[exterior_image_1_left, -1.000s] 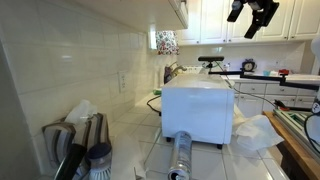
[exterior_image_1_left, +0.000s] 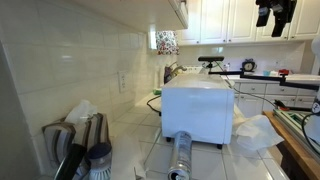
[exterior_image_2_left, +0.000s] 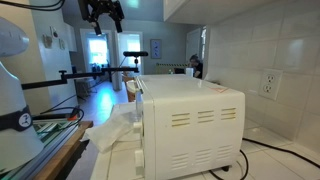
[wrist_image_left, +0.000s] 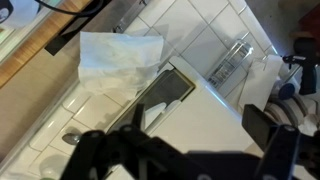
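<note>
My gripper (exterior_image_1_left: 270, 24) is high at the upper right in exterior view 1, open and well above the counter. In the wrist view its dark fingers (wrist_image_left: 258, 126) stand wide apart, with nothing held between them. Below it is a white box-shaped appliance (exterior_image_1_left: 195, 118), perhaps a microwave; its vented side (exterior_image_2_left: 195, 135) faces exterior view 2. A crumpled white cloth or paper towel (wrist_image_left: 118, 65) lies on the tiles beside the appliance. On the appliance's other side is a clear cylindrical container (exterior_image_1_left: 181, 158), lying on the counter.
A striped holder (exterior_image_1_left: 60, 140) and a brush (exterior_image_1_left: 99, 160) stand by the tiled wall. A dark cable (exterior_image_2_left: 285, 150) runs along the counter behind the appliance. Cabinets (exterior_image_1_left: 242, 20) hang in the background. Some bare tile shows around the container.
In exterior view 1 my gripper has moved right, staying empty. The appliance, the cloth and the container have not moved.
</note>
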